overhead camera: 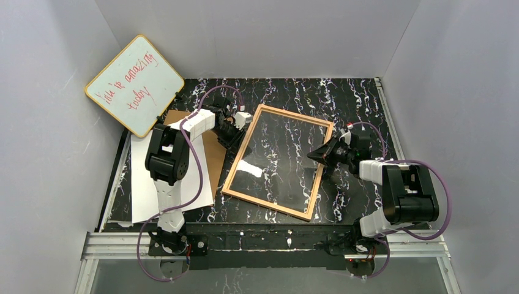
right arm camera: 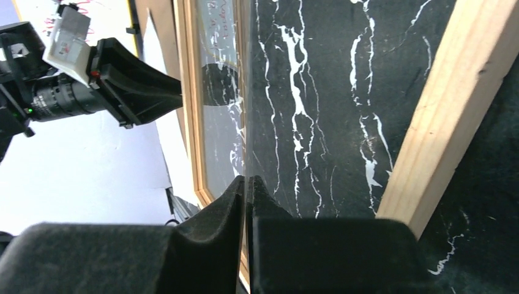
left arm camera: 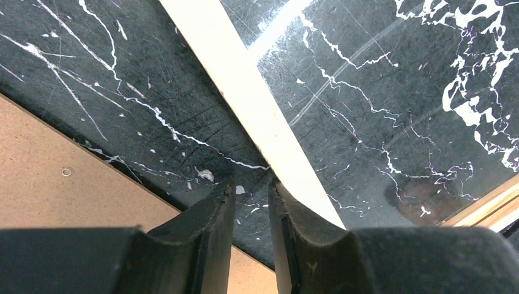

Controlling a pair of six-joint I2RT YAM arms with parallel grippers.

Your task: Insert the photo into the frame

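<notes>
The light wooden frame (overhead camera: 276, 205) lies on the dark marbled table, slightly turned. A clear sheet (right arm camera: 247, 92) shows nearly edge-on in the right wrist view, its edge running between the fingers of my right gripper, which is still part open around it. In the top view that gripper (overhead camera: 312, 155) is over the frame's right bar, and a white glare patch (overhead camera: 250, 168) shines at lower left inside the frame. My left gripper is part open beside the frame's left bar (left arm camera: 257, 110), one finger close against it, only table showing between its fingertips.
Left of the frame lie a brown board (overhead camera: 214, 153) and a white sheet (overhead camera: 142, 184), partly under the left arm. A whiteboard with red writing (overhead camera: 134, 86) leans at the back left. Bare table lies right of the frame.
</notes>
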